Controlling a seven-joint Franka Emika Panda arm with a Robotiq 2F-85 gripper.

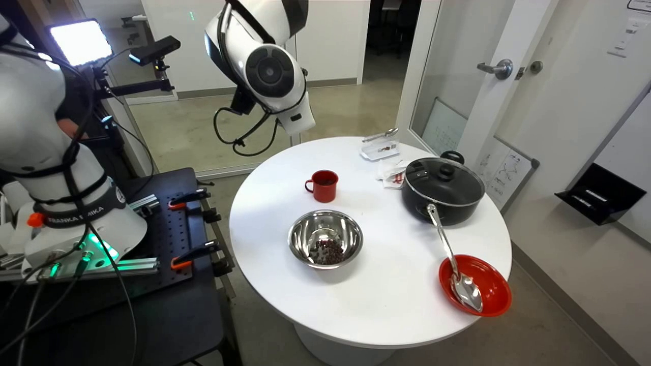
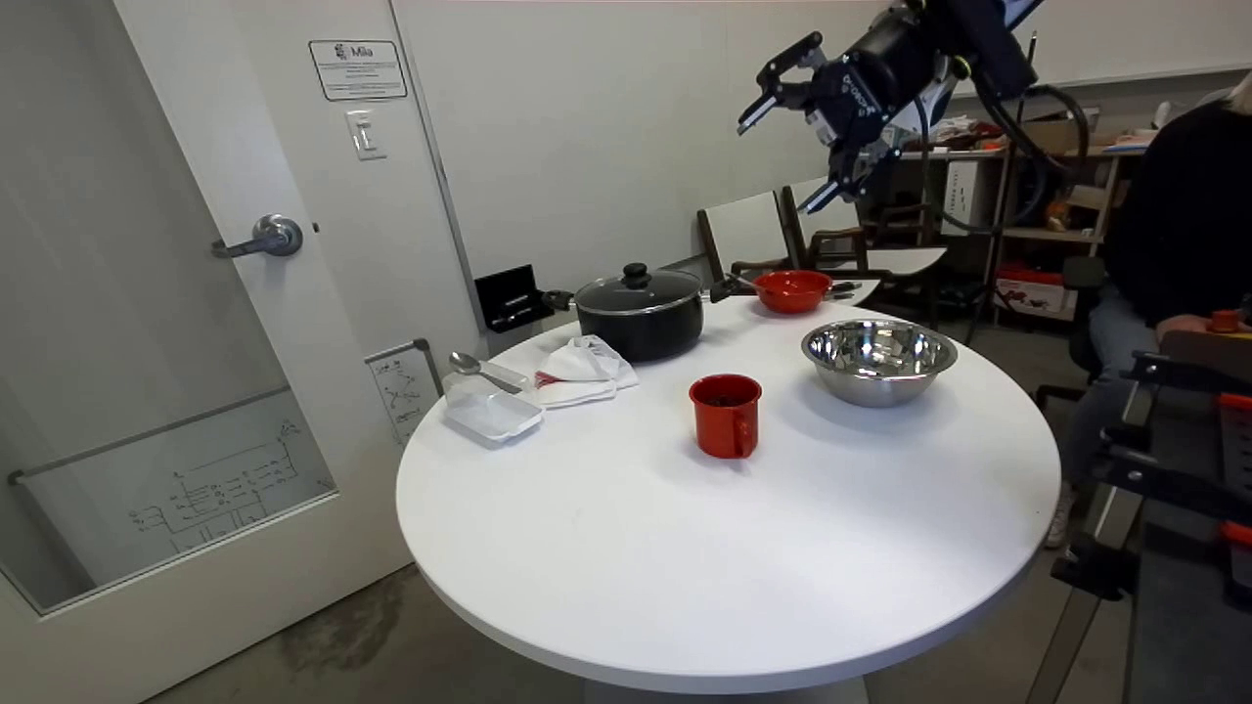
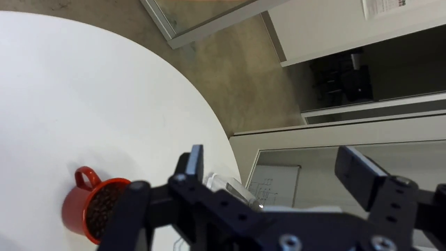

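Observation:
My gripper (image 2: 781,166) is raised high in exterior view 2, its fingers spread wide and empty. In the wrist view the gripper also stands open, well apart from everything on the table. A red mug (image 1: 324,188) stands upright near the table's far left; dark beans (image 3: 100,209) fill part of it. In front of the mug in exterior view 1 sits a shiny steel bowl (image 1: 297,238) with a small heap of dark beans (image 1: 327,251) at its bottom. Fingers are out of sight in exterior view 1.
A lidded black pot (image 1: 440,190) stands at the right of the white table (image 1: 378,305). Near the edge, a red bowl (image 1: 497,299) has a large spoon (image 1: 467,290) resting in it. A clear tray (image 2: 493,413), small spoon (image 2: 478,370) and white cloth (image 2: 587,362) lie together.

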